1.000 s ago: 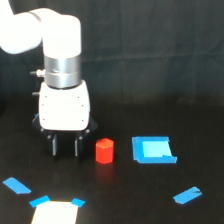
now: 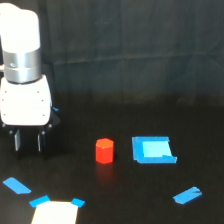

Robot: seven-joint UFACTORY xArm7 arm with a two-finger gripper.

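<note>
A red block (image 2: 104, 151) stands on the black table near the middle of the camera view. To its right, and apart from it, is a pale square (image 2: 156, 149) framed in blue tape. My white gripper (image 2: 29, 141) is at the left edge, well to the left of the block. Its two dark fingers point down and are spread apart, with nothing visible between them. How high the fingertips are above the table is hard to tell.
Blue tape strips lie at the left (image 2: 17, 186) and lower right (image 2: 187, 195). A white sheet (image 2: 54, 213) with blue tape at its corners is at the bottom edge. The dark table between gripper and block looks clear.
My gripper has moved left, away from the red block, and sits slightly higher in the view. The block and the taped square have stayed in place.
</note>
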